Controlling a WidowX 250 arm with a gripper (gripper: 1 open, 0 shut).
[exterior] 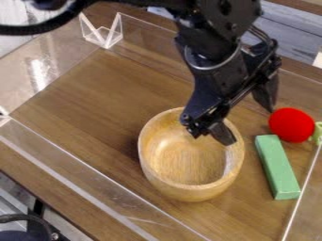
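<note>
My dark gripper [212, 128] hangs open over the back rim of a pale wooden bowl [176, 177], its fingers reaching down at the bowl's upper part. The bowl's inside shows nothing in it where visible. To the right of the bowl lie a green block [277, 168] and, above that, a red round object [291, 125] with a light green piece at its right.
A wooden work surface [88, 113] has clear room left of the bowl. Clear plastic edging runs along the left and front, and a clear bracket [104, 32] stands at the back left.
</note>
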